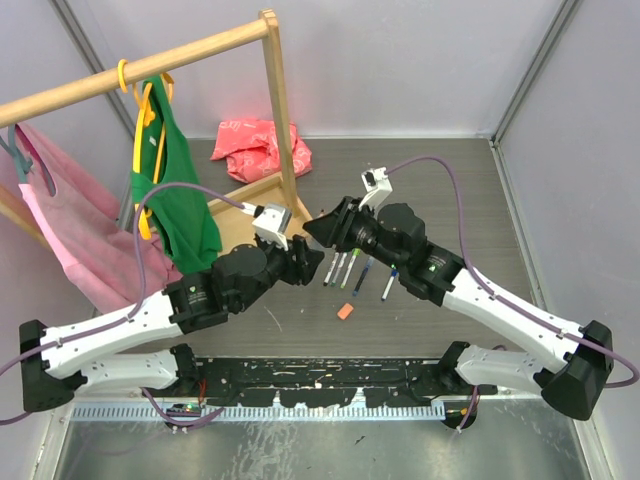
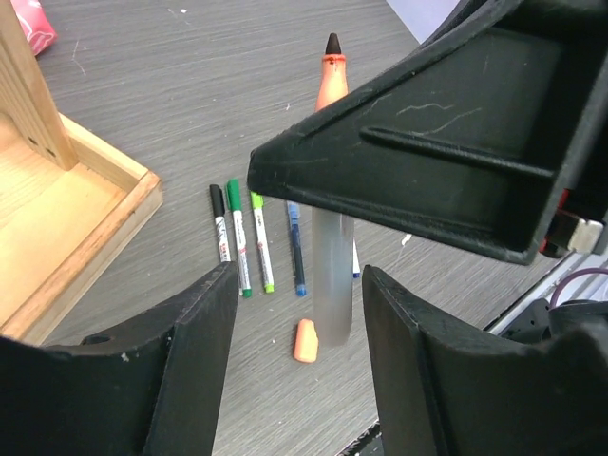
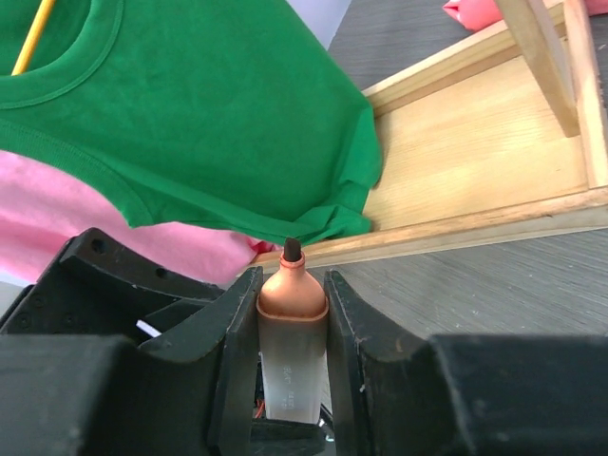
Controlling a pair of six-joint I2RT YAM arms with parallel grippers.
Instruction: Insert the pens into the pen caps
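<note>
A thick pen (image 2: pixel 332 275) with a clear body, orange shoulder and dark tip stands upright, my right gripper shut on it around its upper part. In the left wrist view one right finger (image 2: pixel 418 161) crosses in front of it. My left gripper is open, its fingers spread to either side of the pen's lower end and apparently not touching it. On the table lies an orange cap (image 2: pixel 306 341). Behind lie capped pens: black (image 2: pixel 220 228), green (image 2: pixel 238 242), light green (image 2: pixel 262 247) and blue (image 2: pixel 295 249); another is mostly hidden.
A wooden rack base (image 1: pixel 240 218) stands behind and left of the grippers. Green cloth (image 1: pixel 180 180) and pink cloth (image 1: pixel 90 220) hang from its bar. Red plastic (image 1: pixel 255 150) lies at the back. The table is mostly clear on the right.
</note>
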